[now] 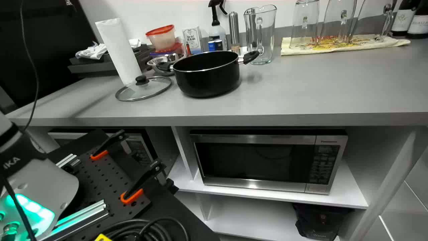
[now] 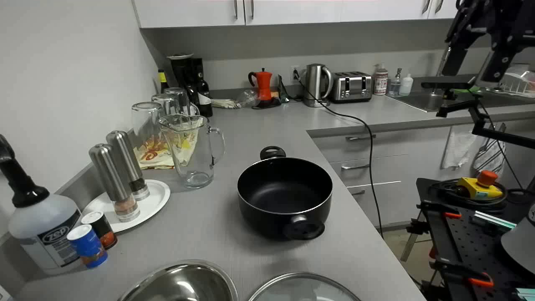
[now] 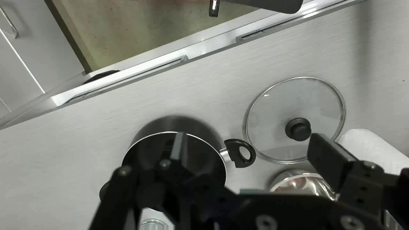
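Note:
My gripper is open above the counter, with its fingers spread wide and nothing held between them. In exterior view 2 the gripper (image 2: 473, 66) hangs high at the upper right, well clear of the counter. A black two-handled pot (image 1: 206, 78) stands upright and uncovered on the grey counter; its inside looks empty in exterior view 2. Beside it lies a round glass lid (image 3: 295, 95) with a black knob (image 3: 298, 129) facing up. The wrist view has the pot (image 3: 178, 124) partly hidden behind one finger, while the lid's knob shows near the other.
A metal bowl (image 2: 183, 286) and a paper towel roll (image 1: 118, 50) are close to the lid. Behind the pot stand a glass pitcher (image 2: 193, 150), two steel grinders on a white plate (image 2: 160, 195) and a spray bottle (image 2: 45, 230). The counter's right side in exterior view 1 is clear only at the front, with glass jugs on a cloth and bottles along the back.

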